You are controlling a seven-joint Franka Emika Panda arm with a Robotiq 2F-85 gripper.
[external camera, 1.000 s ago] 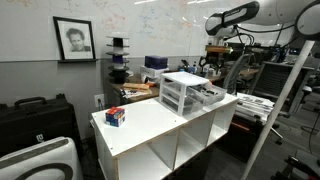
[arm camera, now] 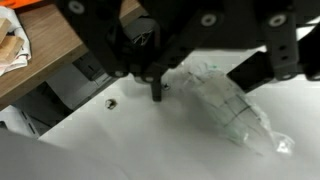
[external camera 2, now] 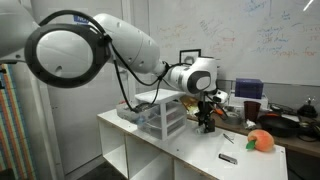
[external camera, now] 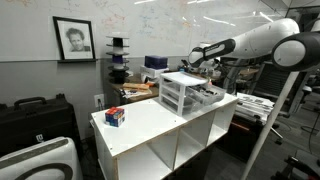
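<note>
In the second exterior view my gripper [external camera 2: 209, 122] points down beside the white drawer unit [external camera 2: 155, 124], low over the white tabletop. The wrist view has its two dark fingers spread apart, with a crumpled clear plastic packet [arm camera: 228, 108] lying below and between them. Whether the fingers touch the packet cannot be made out. In the first exterior view the drawer unit [external camera: 178, 95] largely hides the gripper.
On the tabletop stand a red and blue box [external camera: 115, 117] and an orange-peach object [external camera 2: 260, 140]. A dark flat item [external camera 2: 228, 158] lies near the front. A dark pan [external camera 2: 283, 125] is at the back right. The first exterior view's near left tabletop is mostly clear.
The arm has swung left and downward in the first exterior view, from high at the right to behind the drawer unit. The tabletop objects there have not moved.
</note>
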